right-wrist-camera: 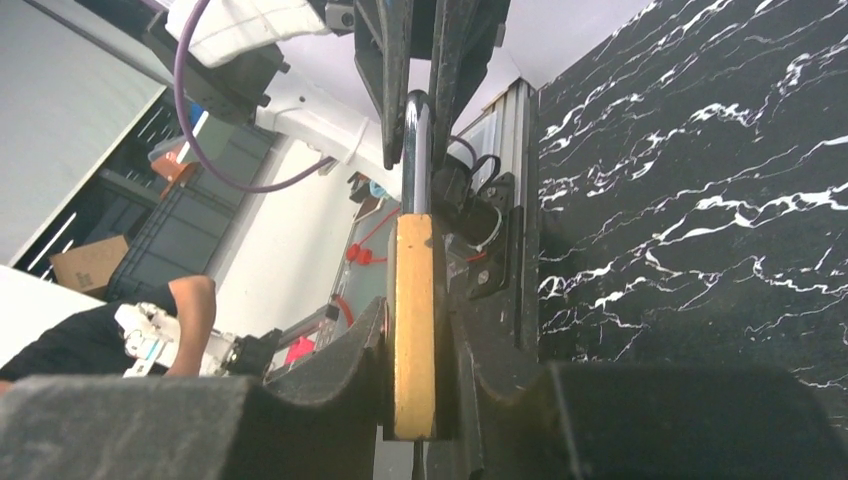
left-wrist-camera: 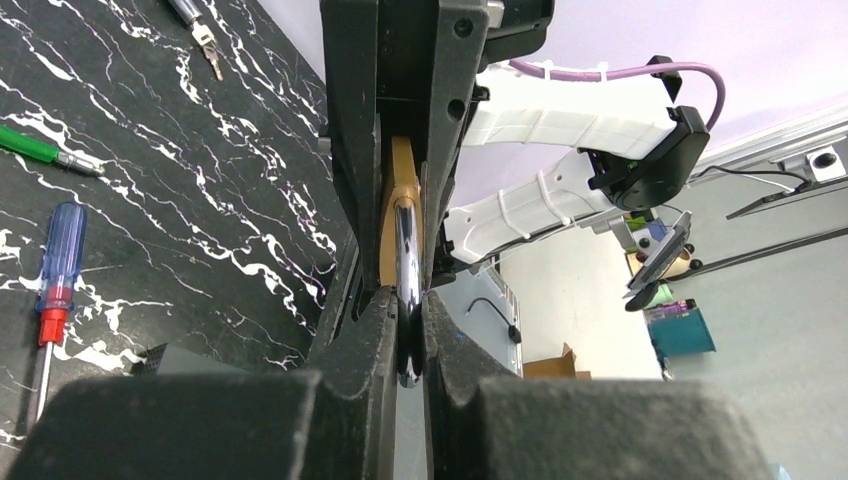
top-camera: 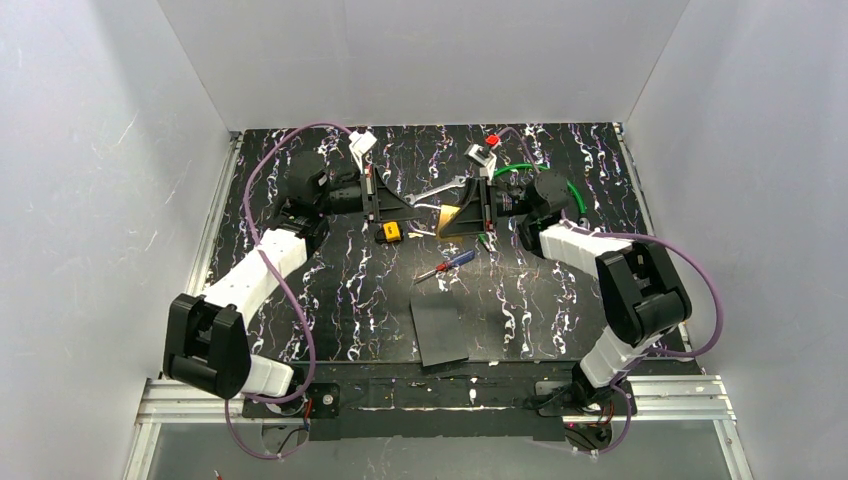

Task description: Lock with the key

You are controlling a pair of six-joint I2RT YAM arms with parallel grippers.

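Between my two grippers hangs a padlock with a yellow body (right-wrist-camera: 414,330) and a long silver shackle (left-wrist-camera: 408,250). In the left wrist view my left gripper is shut on the shackle's curved end. My right gripper is shut on the padlock body from the opposite side. From above, the yellow body (top-camera: 450,215) shows partly behind the right fingers. Whether both shackle legs sit in the body cannot be told. A small metal key (left-wrist-camera: 206,42) lies on the marbled table, attached to a grey cylinder.
A blue-and-red screwdriver (top-camera: 446,266) lies in front of the grippers, with a yellow-and-black tape measure (top-camera: 390,232) to its left. Behind the padlock is a wrench (top-camera: 438,190). A dark box (top-camera: 438,328) covers the front middle. Both front corners of the table look clear.
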